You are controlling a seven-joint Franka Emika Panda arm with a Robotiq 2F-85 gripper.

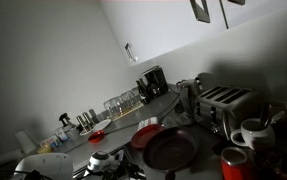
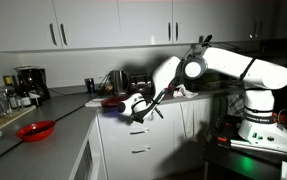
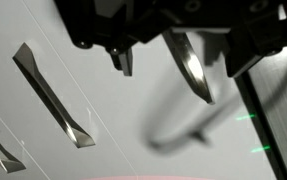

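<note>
In the wrist view my gripper stands open at the top, facing a white drawer front. A metal drawer handle point(image 3: 194, 75) shows in the gap between its dark fingers; whether they touch it I cannot tell. Another bar handle point(image 3: 53, 98) is mounted farther left on the white front. In exterior view 2 my gripper point(image 2: 138, 110) hangs before the upper part of the white drawers point(image 2: 123, 152), the arm reaching in from the right. Exterior view 1 shows only part of the arm point(image 1: 48, 163) low at the left, its fingers unclear.
On the counter above are a dark pan point(image 1: 171, 148), a toaster point(image 1: 223, 103), a white mug point(image 1: 254, 134) and a red can point(image 1: 235, 163). A red bowl point(image 2: 35, 130) sits on the left counter. Open floor lies before the drawers.
</note>
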